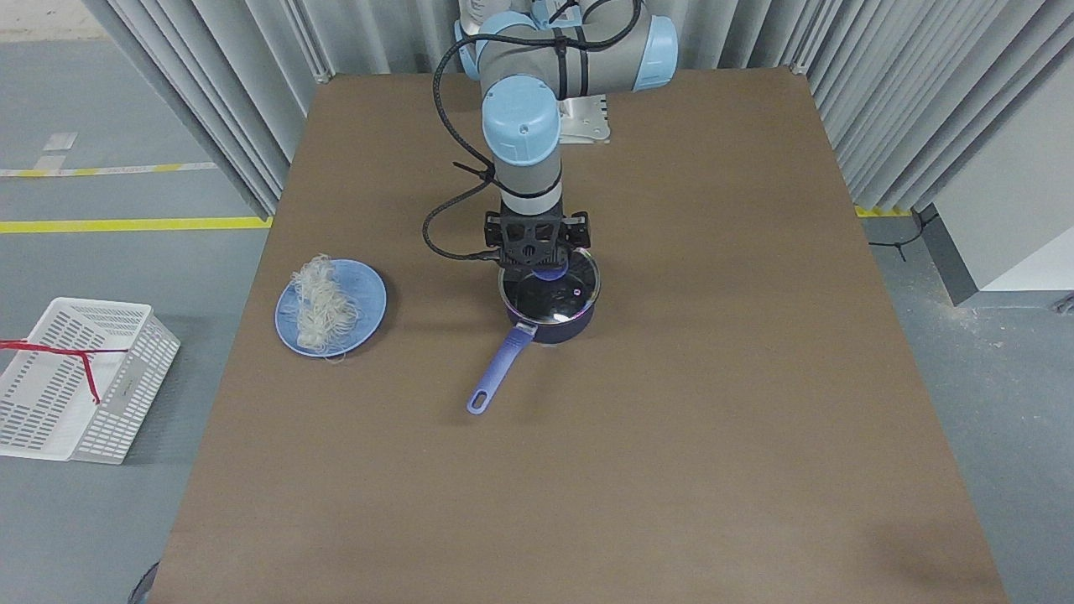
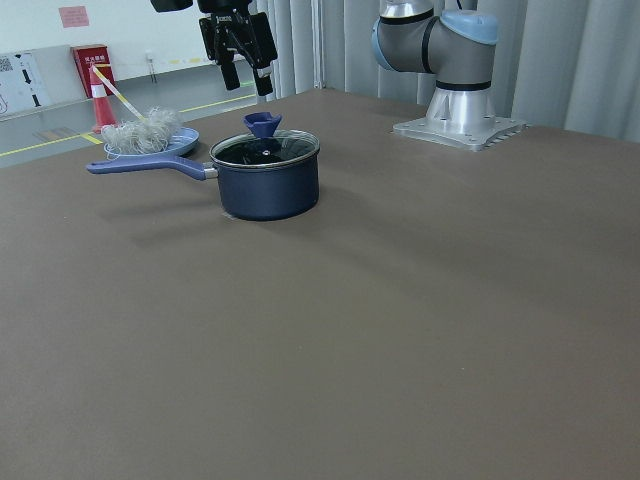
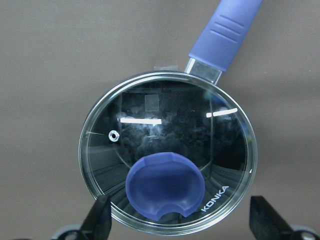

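A navy saucepan [image 2: 268, 195] with a glass lid [image 3: 165, 120] stands on the brown table. On the lid is a blue knob [image 3: 165, 185]. The pot's long blue handle [image 1: 497, 372] points toward the front. My gripper [image 2: 247, 75] hangs above the pot, open, with nothing between its fingers; in the wrist view its fingertips lie either side of and below the knob. Left of the pot a blue plate [image 1: 367, 297] holds white shredded strands [image 1: 322, 307].
The table [image 1: 705, 423] is clear to the right and in front. A white plastic basket [image 1: 121, 413] stands on the floor to the left. Curtains hang behind the table.
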